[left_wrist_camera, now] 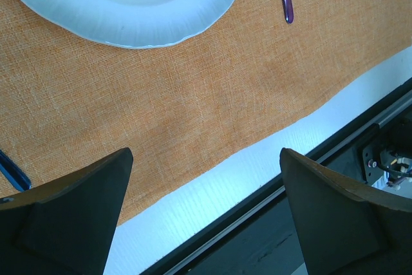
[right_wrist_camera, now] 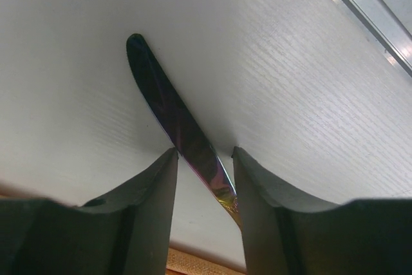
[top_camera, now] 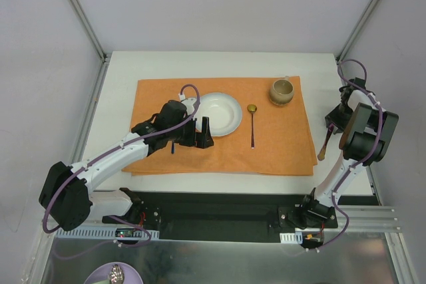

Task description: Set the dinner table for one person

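An orange placemat [top_camera: 279,151] holds a white plate [top_camera: 219,111], a gold spoon [top_camera: 252,108] right of it and a beige mug [top_camera: 281,91]. A blue utensil [left_wrist_camera: 14,170] lies left of the plate, partly hidden. My left gripper is open above the mat near the plate, nothing between its fingers. An iridescent knife [right_wrist_camera: 167,101] lies on the white table right of the mat. My right gripper is low over it, fingers part open on either side of the blade.
The white table [top_camera: 160,64] is bare behind the mat. A metal rail edges the right side. A purple bowl [top_camera: 100,274] with metal items is at the bottom, off the table.
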